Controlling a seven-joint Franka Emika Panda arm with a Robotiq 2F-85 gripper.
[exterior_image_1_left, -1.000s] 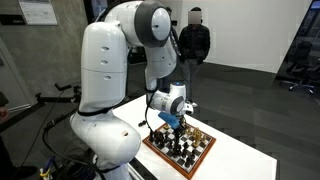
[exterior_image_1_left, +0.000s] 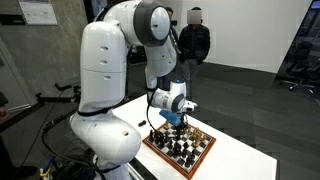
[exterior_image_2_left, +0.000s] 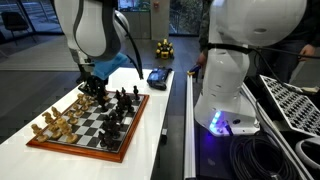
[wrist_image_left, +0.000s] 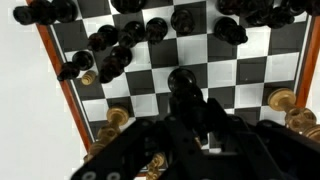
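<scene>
A chessboard (wrist_image_left: 141, 82) with a brown border lies on the white table, carrying dark and light wooden pieces. Over its middle, my gripper points down, shut on a dark chess piece (wrist_image_left: 182, 80) whose rounded top shows in the wrist view. Whether that piece touches the board cannot be told, as the fingers hide its lower part. In the second exterior view the gripper (exterior_image_2_left: 93, 83) is over the board among the pieces, its tips partly covered.
Dark pieces (exterior_image_2_left: 123, 104) crowd one side of the board and light pieces (exterior_image_2_left: 62, 125) the other, several close to the gripper. A small black and blue device lies beside the board. Bare white table (exterior_image_1_left: 240, 160) lies to the right in the first exterior view.
</scene>
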